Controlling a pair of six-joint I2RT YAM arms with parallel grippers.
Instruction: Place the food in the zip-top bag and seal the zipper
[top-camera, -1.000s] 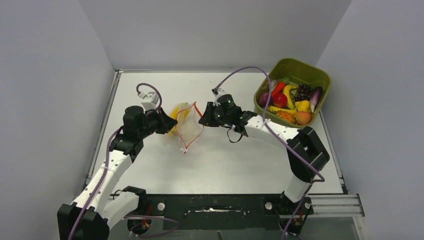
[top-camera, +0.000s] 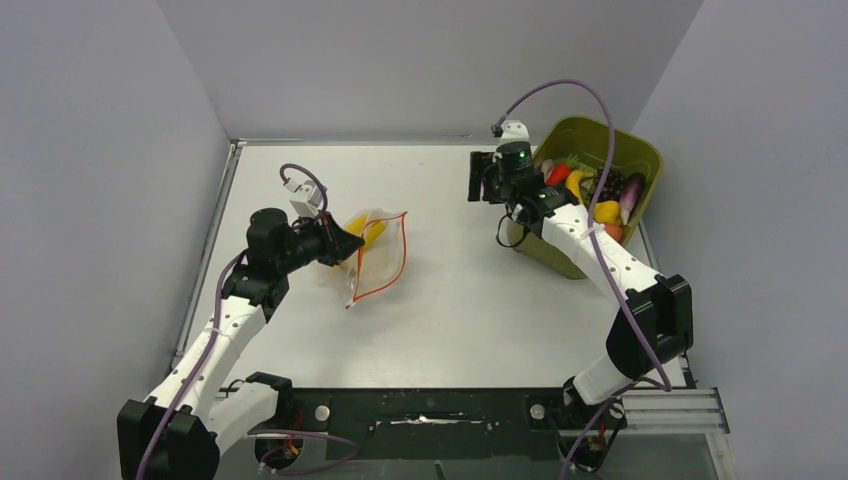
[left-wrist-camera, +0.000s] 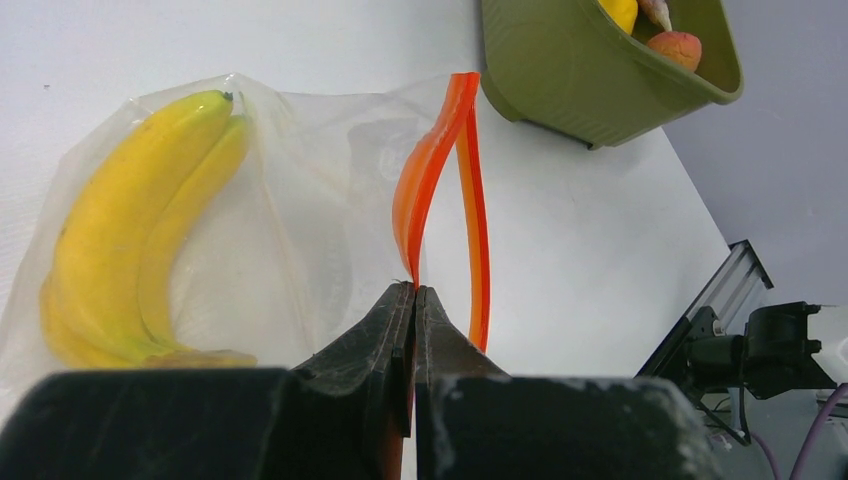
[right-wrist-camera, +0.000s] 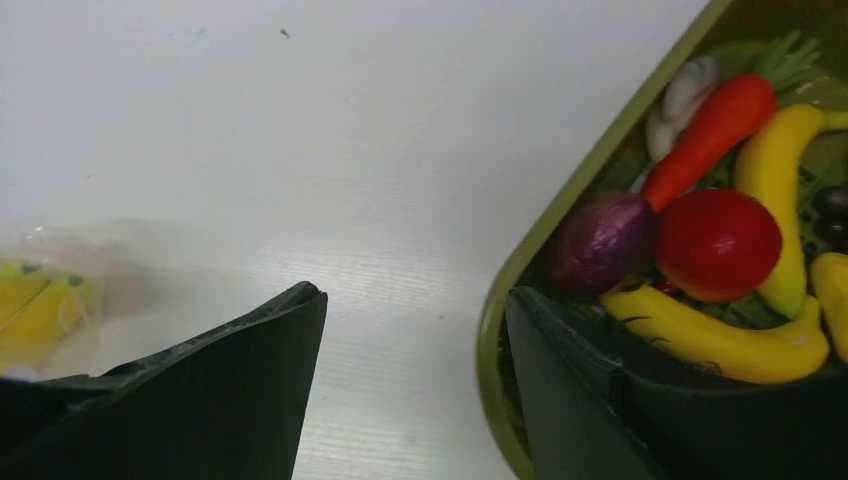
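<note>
On the left of the table lies the clear zip top bag (top-camera: 382, 268), its orange zipper edge (left-wrist-camera: 440, 160) standing apart as a loop. Two bananas (left-wrist-camera: 140, 230) are inside the bag, seen through its plastic. My left gripper is shut on the lower part of the orange edge, whose strip meets its fingertips. My right gripper is open with nothing between its fingers, above the table beside the left rim of the green bin (right-wrist-camera: 545, 225); in the top view the right arm covers part of that bin.
The bin holds an eggplant (top-camera: 632, 195), a carrot (right-wrist-camera: 715, 130), a red tomato-like piece (right-wrist-camera: 720, 245), bananas (right-wrist-camera: 720, 335), a purple onion (right-wrist-camera: 605, 243) and other food. Bare table (top-camera: 450, 310) lies between bag and bin.
My right gripper has left the bag's orange edge, opened, and moved right and back to the bin. The bag's free edge and lower corner have shifted; the left arm has barely moved.
</note>
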